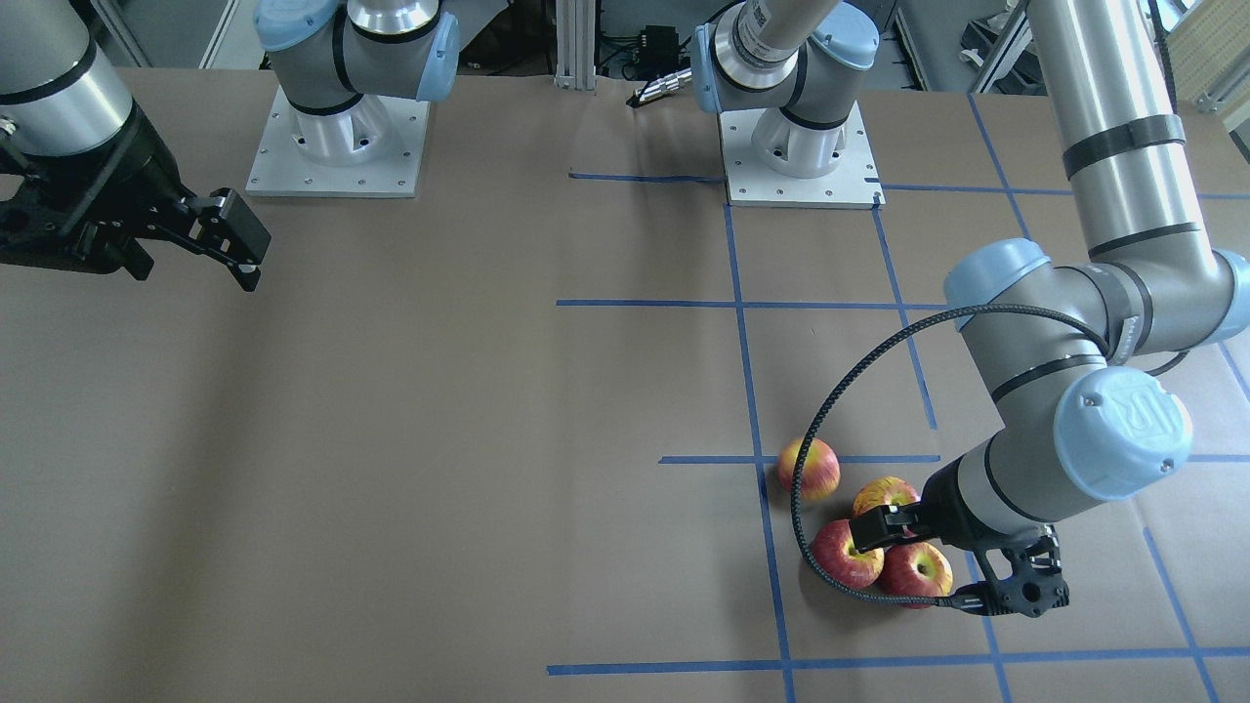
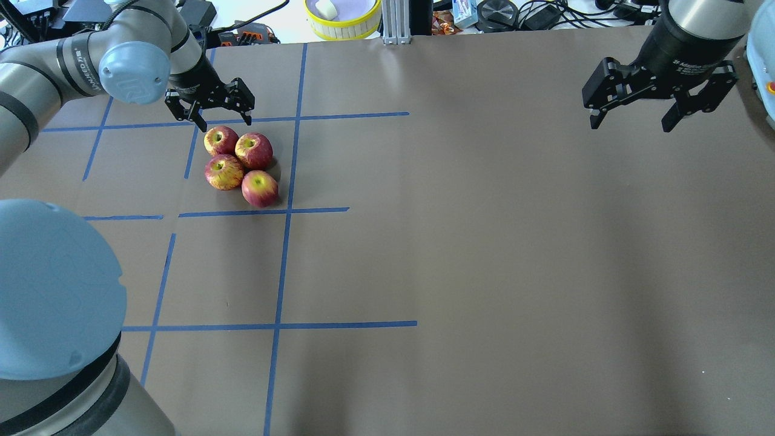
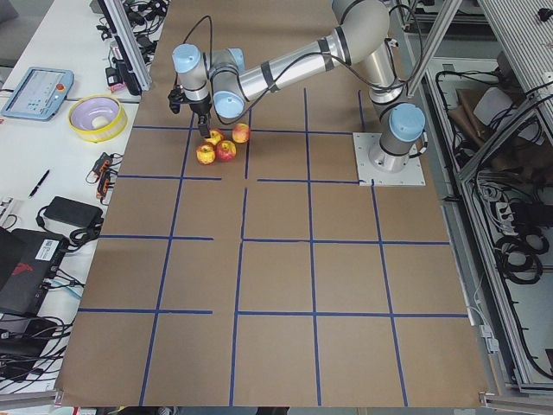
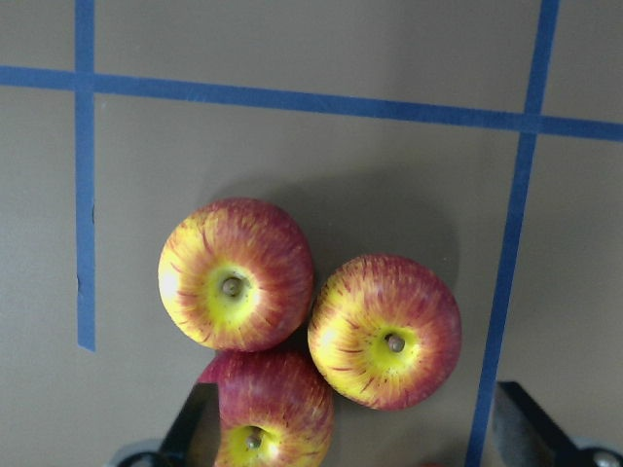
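Observation:
Four red-yellow apples lie grouped on the taped table: a front apple [image 1: 849, 557], another [image 1: 917, 574], one behind [image 1: 881, 498] and one [image 1: 809, 468] slightly apart at the back left. In the top view they form a cluster beside the gripper [image 2: 225, 117], which stands open above the table at the cluster's far side, nothing seen between its fingers. The wrist view looks down on an apple [image 4: 384, 331], one to its right and one below [image 4: 265, 409]; the gripper's fingertips show at the bottom corners.
A second arm with a black gripper [image 2: 657, 87] hangs at the top right. A yellow tub [image 2: 341, 29] is beyond the table edge. The middle and right of the table [image 2: 508, 240] are bare. A looping cable hangs from my arm.

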